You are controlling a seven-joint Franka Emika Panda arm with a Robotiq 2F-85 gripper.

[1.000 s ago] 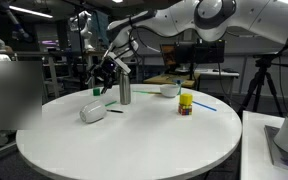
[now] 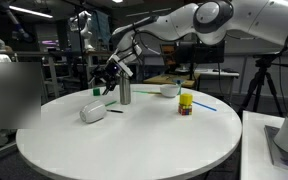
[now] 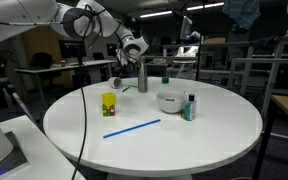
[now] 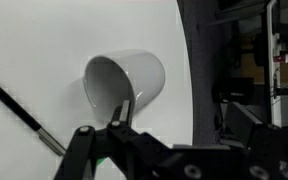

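Note:
A white mug point(image 2: 93, 112) lies on its side at the left part of the round white table point(image 2: 144, 145). In the wrist view the mug point(image 4: 129, 82) is just ahead of the dark gripper parts, its lower part overlapped by them. From outside, my gripper point(image 2: 110, 84) hangs above the table beyond the mug, near a grey cylinder point(image 2: 125, 90). How far apart its fingers stand does not show clearly. A black pen point(image 4: 22, 115) lies beside the mug.
Yellow and red blocks point(image 3: 109, 104), a white bowl point(image 3: 171, 102), a small bottle point(image 3: 189, 108) and a blue stick point(image 3: 131, 129) are spread over the table. A green block point(image 2: 96, 92) stands farther back. The table's front is clear.
My arm and gripper have shifted only slightly above the table. The mug and the other objects have stayed where they were.

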